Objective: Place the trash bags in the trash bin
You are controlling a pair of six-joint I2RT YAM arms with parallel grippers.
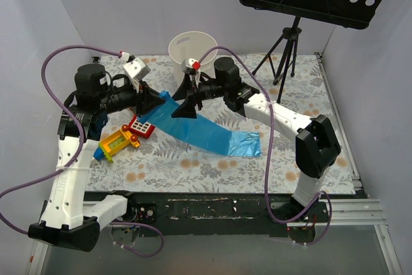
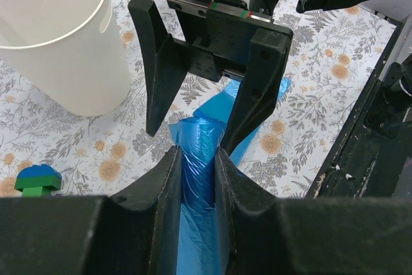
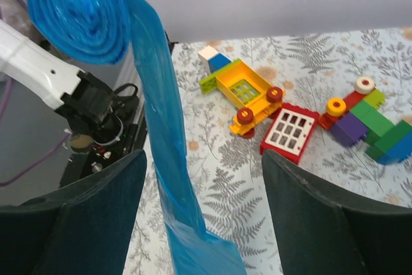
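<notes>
A long, flattened blue trash bag (image 1: pixel 199 132) runs from my left gripper (image 1: pixel 156 100) down to the tabletop, where its shiny far end lies flat. In the left wrist view my left gripper holds the bag's rolled upper end (image 2: pixel 196 134). My right gripper (image 1: pixel 179 103) stands open close by; its fingers (image 2: pixel 154 69) reach toward that same end in the left wrist view. From the right wrist, the bag's rolled end (image 3: pixel 84 14) hangs at upper left, and its strip drops past the gap between the right fingers. The white trash bin (image 1: pixel 187 42) stands upright behind.
Toys lie at the table's left: a yellow cart (image 1: pixel 118 142), a red block (image 1: pixel 141 127) and several coloured blocks (image 3: pixel 380 127). A black music stand (image 1: pixel 293 37) rises at back right. Bare floral tabletop (image 1: pixel 296 133) spreads across the right side.
</notes>
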